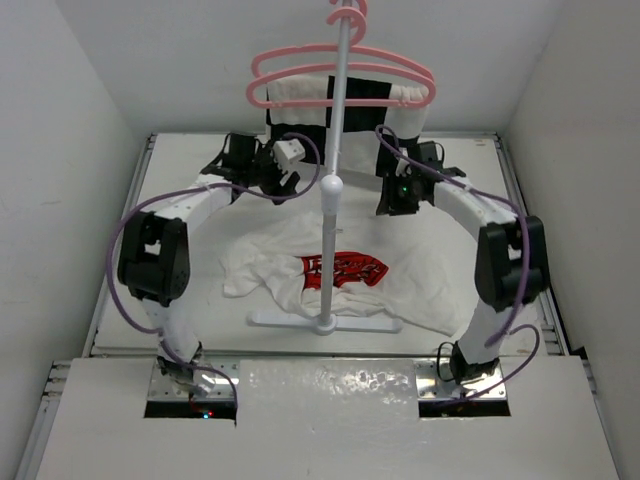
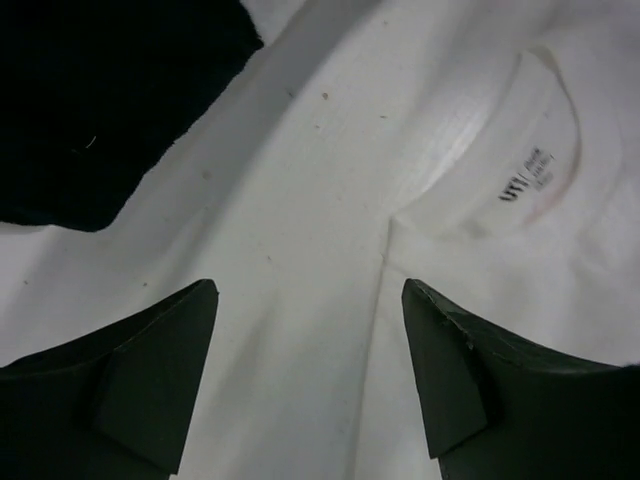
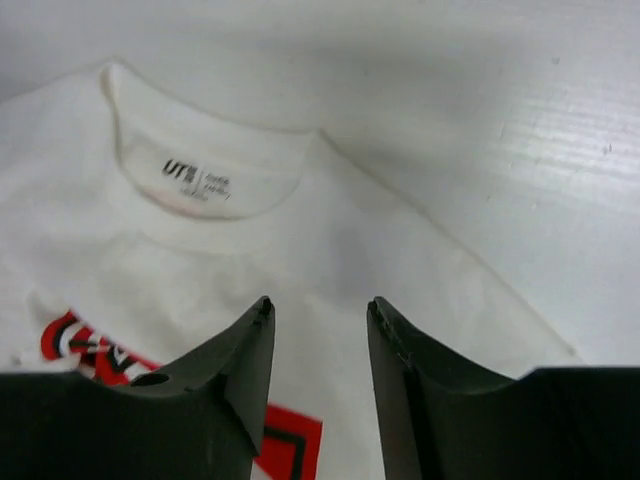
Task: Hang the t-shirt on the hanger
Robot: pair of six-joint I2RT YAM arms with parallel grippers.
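Observation:
The white t shirt point(image 1: 410, 280) lies crumpled on the table behind and around the rack's base, its red printed patch point(image 1: 345, 270) folded in the middle. Its collar with a label shows in both wrist views. My left gripper point(image 1: 282, 185) is raised beyond the shirt's upper left, open and empty; in its wrist view the collar point(image 2: 520, 190) is at right. My right gripper point(image 1: 397, 203) is above the shirt's upper right, fingers part apart with nothing between them, facing the collar point(image 3: 205, 200). Pink hangers point(image 1: 290, 96) hang on the white rack.
The rack's pole point(image 1: 335, 140) rises between my arms, its foot point(image 1: 370, 323) near the front edge. A black-and-white checked cloth point(image 1: 355, 120) hangs at the back. Bare table shows at both sides.

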